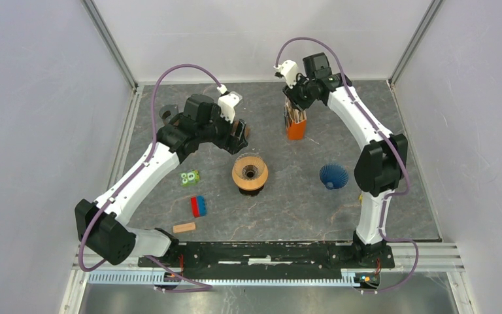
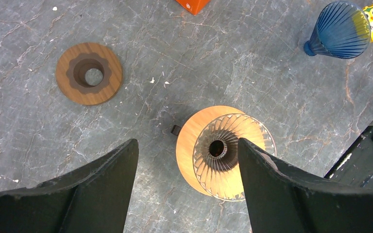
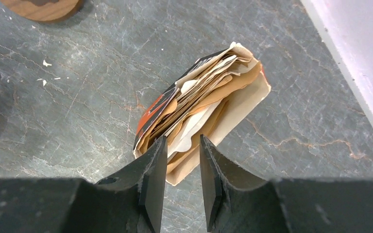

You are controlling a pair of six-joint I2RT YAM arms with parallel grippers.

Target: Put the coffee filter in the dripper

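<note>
Brown and white coffee filters (image 3: 199, 104) stand packed in an orange open-topped box (image 1: 295, 131) at the back of the table. Above that box my right gripper is open, a gap between its narrow fingers, and no filter is gripped. A clear ribbed dripper (image 2: 213, 170) sits on a wooden ring over a dark base, mid-table, and its inside looks empty. My left gripper hangs above and behind this dripper with its fingers wide apart, nothing between them.
A blue ribbed dripper (image 1: 334, 176) lies tipped at the right. Behind the clear dripper rests a round wooden ring (image 2: 111, 80). A clear glass (image 1: 168, 113), green toy (image 1: 190, 177), red-blue block (image 1: 199, 206) and wooden piece (image 1: 184, 227) lie on the left.
</note>
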